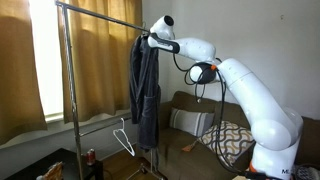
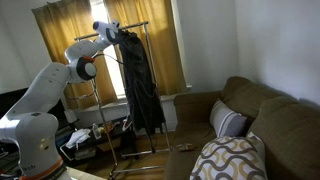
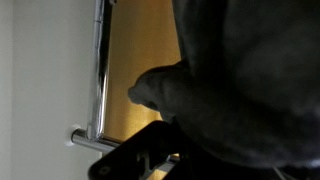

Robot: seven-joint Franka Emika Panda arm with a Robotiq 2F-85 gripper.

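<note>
A long dark garment (image 1: 145, 95) hangs from the upper right end of the metal clothes rack (image 1: 72, 75). At its top, my gripper (image 1: 147, 38) is shut on the dark cloth, close to the rack's top rail. From the other side, in exterior view 2, the garment (image 2: 138, 80) drapes down nearly to the rack's lower bars. Dark fabric (image 3: 240, 80) fills most of the wrist view and hides the fingertips. Whether a hanger sits inside the garment cannot be seen.
A white hanger (image 1: 124, 138) hangs lower on the rack, left of the garment. Behind stand yellow curtains (image 1: 100, 60) and a window. A brown sofa (image 2: 205, 110) with patterned cushions (image 2: 228, 160) is on the right. Dark furniture (image 1: 50, 165) stands at lower left.
</note>
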